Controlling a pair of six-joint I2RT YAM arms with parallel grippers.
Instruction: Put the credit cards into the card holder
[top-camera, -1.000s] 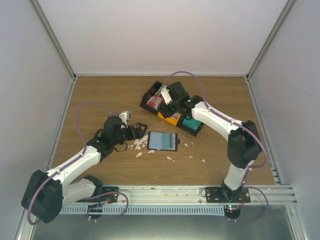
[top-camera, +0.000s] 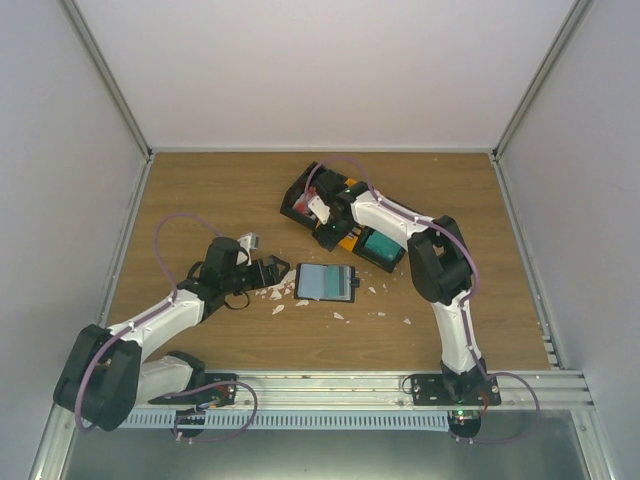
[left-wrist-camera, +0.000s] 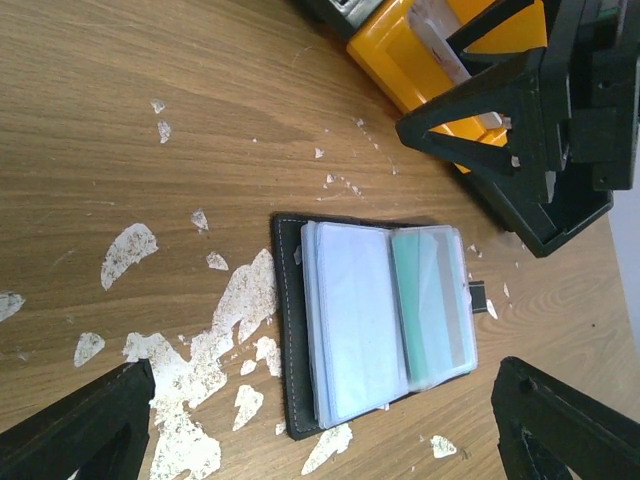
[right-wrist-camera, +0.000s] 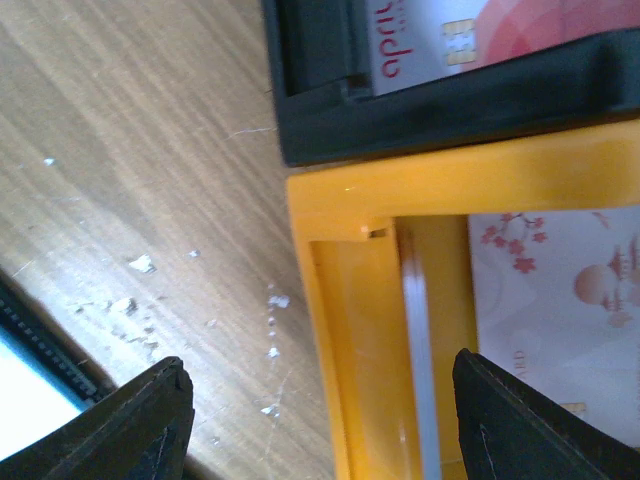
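The card holder (left-wrist-camera: 360, 310) lies spread flat on the wood, black-backed with clear sleeves, a teal strip showing in its right part. My left gripper (top-camera: 274, 270) stands open beside the holder's left edge, nothing between its fingers. Farther back, the right gripper is over the orange tray (right-wrist-camera: 365, 390). Its fingers (right-wrist-camera: 530, 430) are apart, with the orange wall and the thin pale edge of a card (right-wrist-camera: 418, 350) between them, the card leaning upright in the tray. A white card with a floral print (right-wrist-camera: 550, 300) lies beyond that edge.
A black tray (right-wrist-camera: 400, 120) with a printed card adjoins the orange one; another black tray with a teal item (top-camera: 383, 245) sits at its other side. Pale flakes (left-wrist-camera: 180, 420) mark the table around the holder. The table's left and front areas are clear.
The right arm has come leftward and down onto the orange tray. Left arm has shifted only slightly; holder and trays have stayed put.
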